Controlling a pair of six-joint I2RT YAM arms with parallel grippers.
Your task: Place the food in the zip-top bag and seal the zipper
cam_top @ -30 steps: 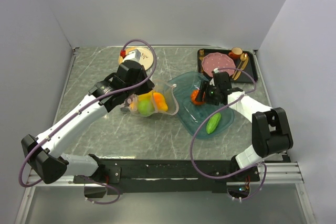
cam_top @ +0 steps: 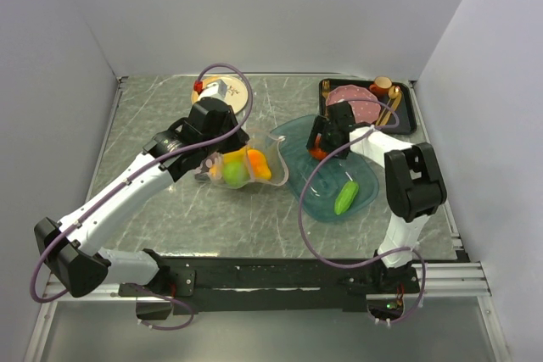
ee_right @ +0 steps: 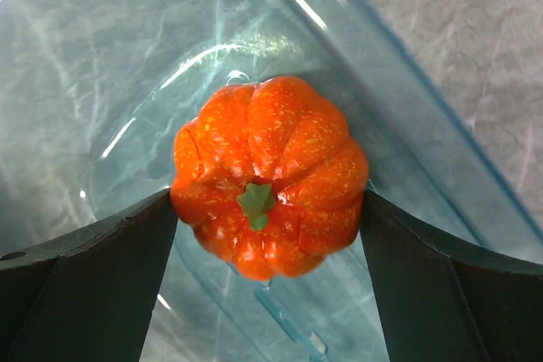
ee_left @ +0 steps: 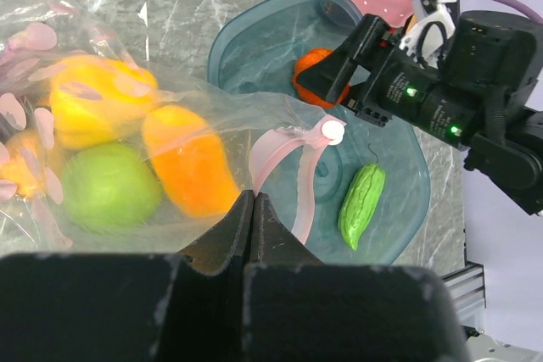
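Note:
The clear zip top bag (ee_left: 284,137) lies with its mouth towards the blue tray and holds a green fruit (ee_left: 110,186), an orange-yellow food (ee_left: 193,161), a yellow pepper (ee_left: 97,99) and a smaller orange piece. My left gripper is shut at the bag's opening edge; whether film sits between its tips is hard to see. Over the tray, my right gripper is part open, with its fingers on either side of an orange pumpkin (ee_right: 270,171). Both fingers look close to its sides; firm contact cannot be told. A green cucumber (ee_left: 361,203) lies in the tray.
The clear blue tray (cam_top: 318,205) is right of the bag. Behind it stands a black tray (cam_top: 405,116) with a pink plate (cam_top: 361,106), a cup and cutlery. A round board (cam_top: 233,95) lies behind the left arm. Front left counter is bare.
My right arm has swung left and its gripper has come over the pumpkin. The pumpkin has shifted slightly within the tray. The left arm and the bag have stayed put.

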